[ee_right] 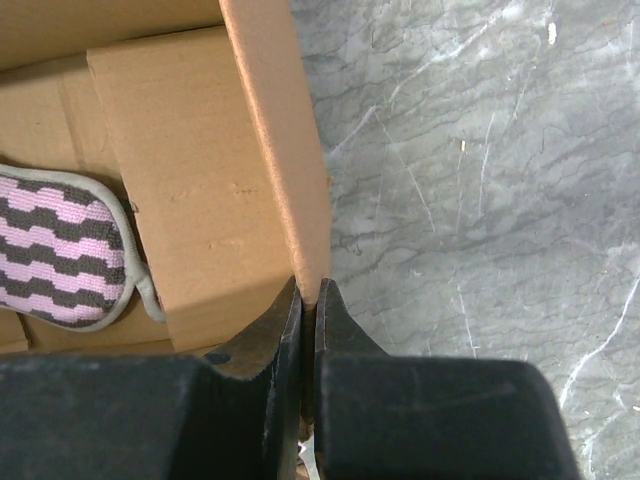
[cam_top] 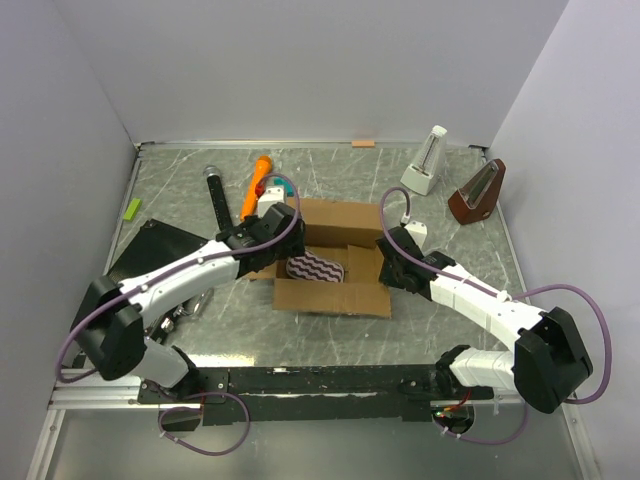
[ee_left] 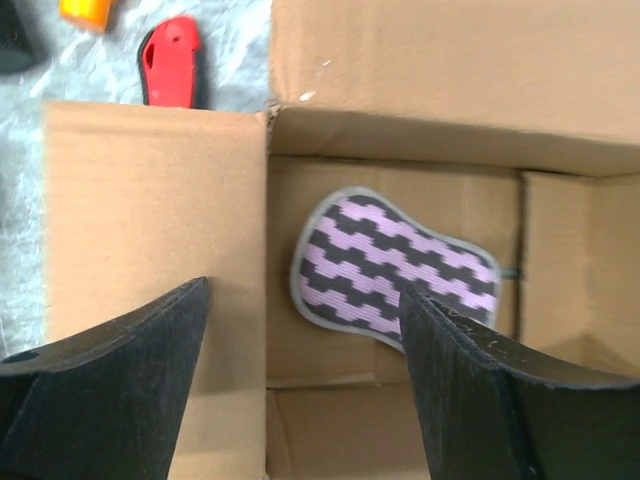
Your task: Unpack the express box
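Note:
The open cardboard box holds a pink-and-dark checked mitt, flat on its bottom. My left gripper is over the box's left side; in the left wrist view its fingers are apart around the raised edge of a left flap, open, with no grip showing. My right gripper is shut on the right flap edge of the box, with grey worktop beyond it.
An orange item, a red tool, a dark tray and several tools lie left and behind. A white metronome and wooden one stand back right. The front right worktop is clear.

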